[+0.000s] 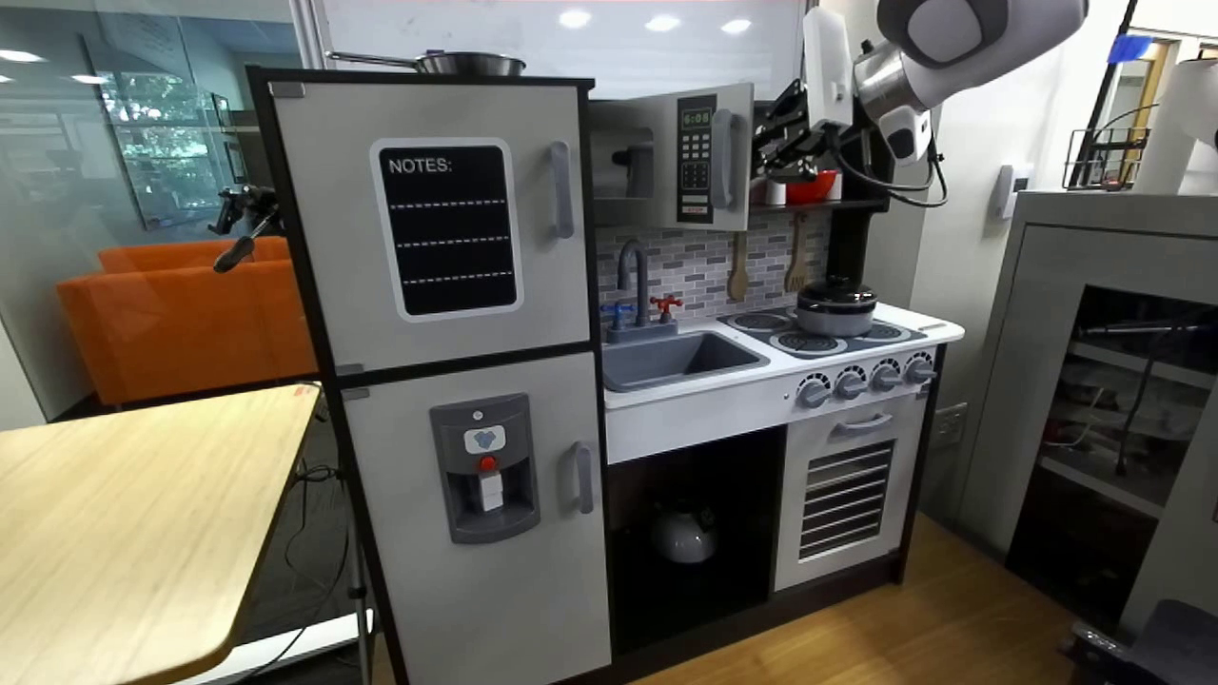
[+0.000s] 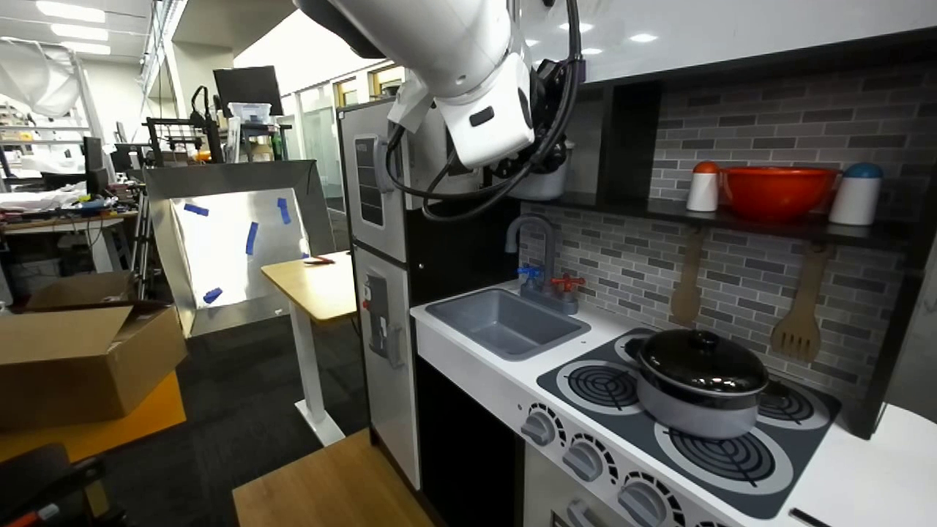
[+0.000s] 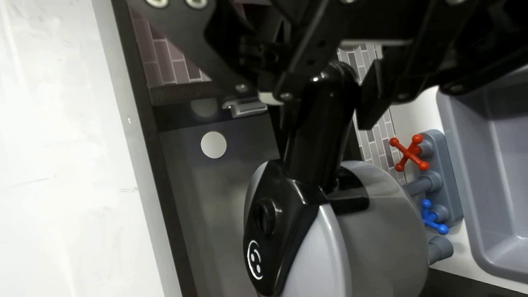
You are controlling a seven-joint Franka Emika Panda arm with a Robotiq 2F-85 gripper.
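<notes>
My gripper is shut on the black handle [image 3: 317,141] of a grey pot [image 3: 391,232] in the wrist view. The pot's rounded body lies below the fingers, close to the sink tap. In exterior view 2 part of the grey pot [image 2: 540,183] shows behind the arm, beside the shelf's upright; the fingers are hidden there. The microwave door [image 1: 705,154] stands swung open in exterior view 1, with my gripper [image 1: 771,143] just to its right. A grey shape with a dark part shows at the microwave opening, too unclear to tell whether the pot is inside.
Below lie the sink [image 2: 509,320] and its tap [image 2: 546,250]. A lidded black pot [image 2: 703,382] stands on the stove. The shelf holds a red bowl [image 2: 777,192] between two shakers. A pan [image 1: 468,64] rests on top of the fridge.
</notes>
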